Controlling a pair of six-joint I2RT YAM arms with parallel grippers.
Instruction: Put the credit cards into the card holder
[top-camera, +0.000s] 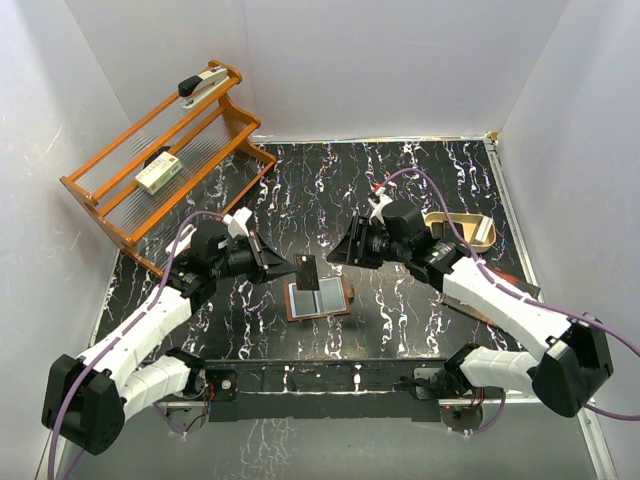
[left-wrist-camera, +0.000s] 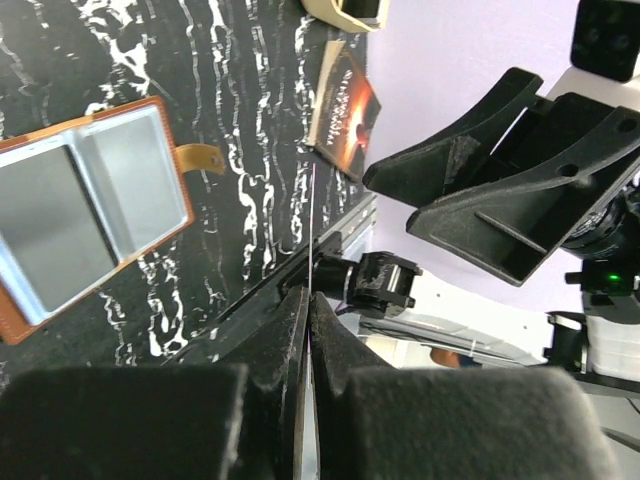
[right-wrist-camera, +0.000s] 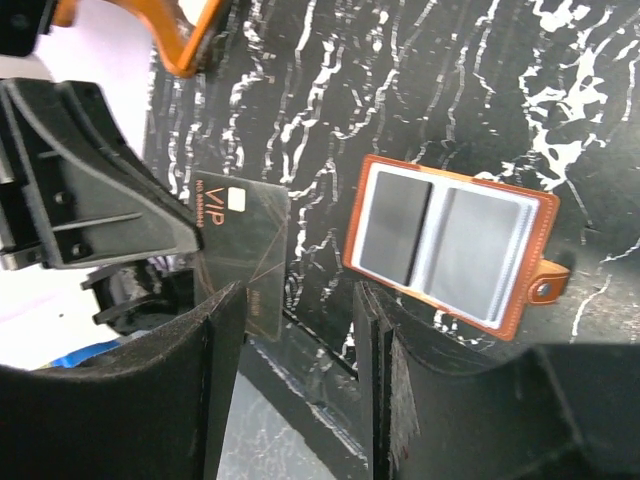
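Note:
A dark VIP card (right-wrist-camera: 245, 250) hangs from my left gripper (top-camera: 294, 267), which is shut on its edge. Seen edge-on in the left wrist view, the card (left-wrist-camera: 311, 230) is only a thin line rising from the shut fingertips. From above, the card (top-camera: 307, 273) overlaps the back of the card holder (top-camera: 318, 299). That holder lies open flat on the table, brown-rimmed with clear pockets (right-wrist-camera: 480, 255) and a snap tab on one side. Right of the card, my right gripper stands open, nothing between its fingers.
A tan box (top-camera: 466, 230) with items in it is at the back right, behind a dark booklet (top-camera: 490, 296). At the left, a wooden rack (top-camera: 160, 150) carries a stapler (top-camera: 203, 86) and a small box (top-camera: 159, 173). Black marbled table lies bare around the holder.

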